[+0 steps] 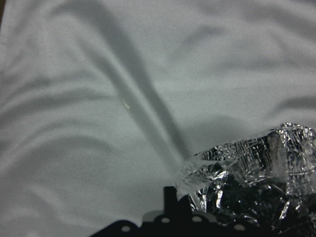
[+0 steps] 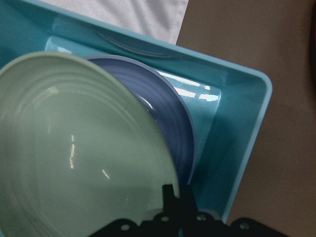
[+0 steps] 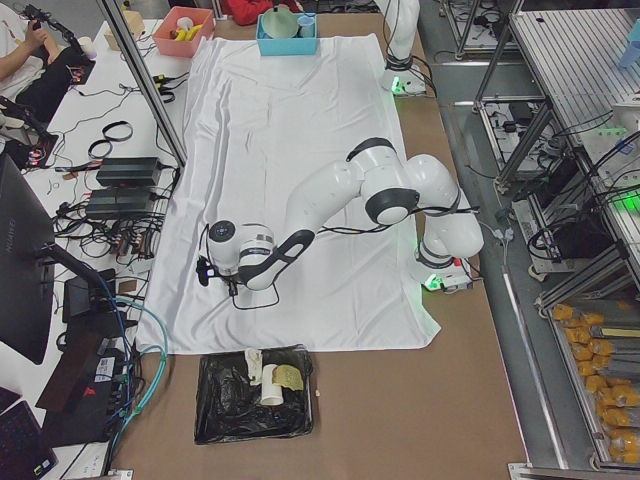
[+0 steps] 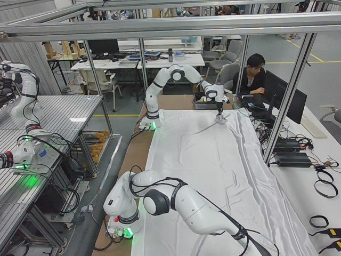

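Note:
In the right wrist view a pale green plate (image 2: pixel 79 138) lies in a light blue bin (image 2: pixel 237 123), over a blue plate (image 2: pixel 173 123). My right gripper is at the green plate's rim, apparently shut on it. My left gripper is over the white cloth (image 1: pixel 74 148), its fingers at crumpled clear shiny plastic (image 1: pixel 261 182); I cannot tell whether it grips it. In the camera left view the green plate (image 3: pixel 280 24) shows in the bin at the top.
A black-lined tray (image 3: pixel 220 410) with a white cylinder and other items stands on the brown board. A red bin (image 3: pixel 185 45) with fruit stands at top left. The middle of the cloth is clear.

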